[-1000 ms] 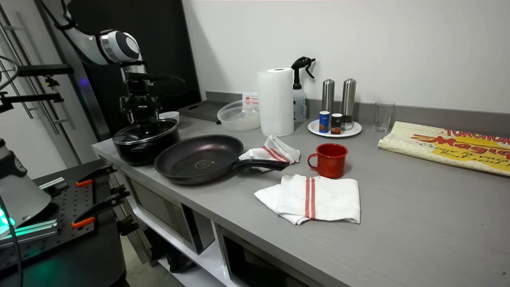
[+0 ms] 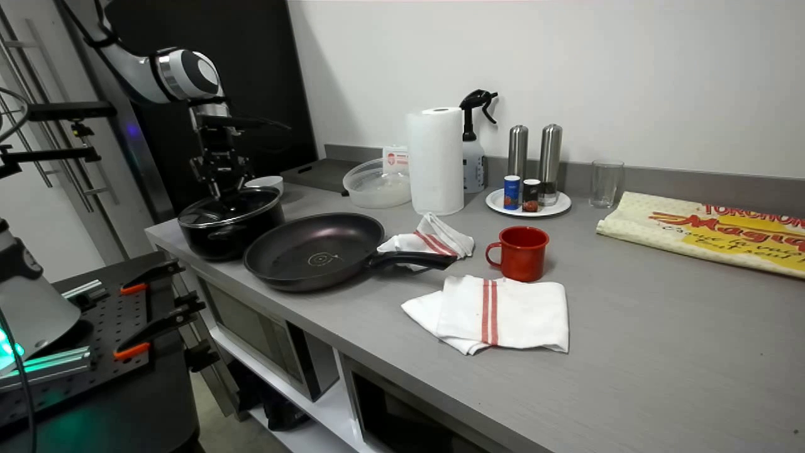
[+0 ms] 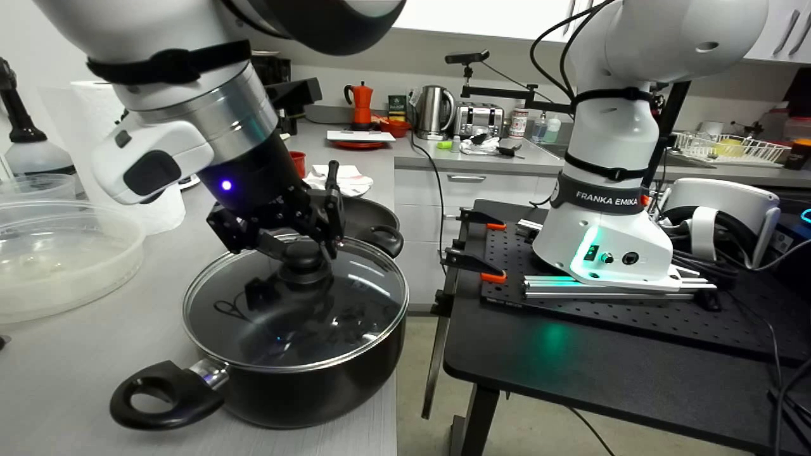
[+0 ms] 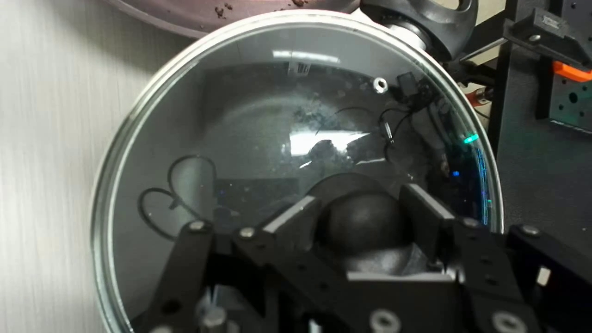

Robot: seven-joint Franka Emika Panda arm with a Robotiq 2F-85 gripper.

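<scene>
A black pot stands on the counter with its glass lid seated on the rim. The lid's round black knob sits between the fingers in the wrist view, one on each side. My gripper points down over the lid and is shut on that knob. From exterior view 1, the gripper is small and dark, so contact at the knob is hard to make out there.
A frying pan stands close beside the pot. Farther along are white cloths, a red mug and a paper towel roll. A clear plastic bowl lies across from the pot. The counter's right part has a yellow printed bag lying on it.
The fingers were spread apart over the lid a second ago; now they have closed in around the knob. The arm, pot and lid look unmoved.
</scene>
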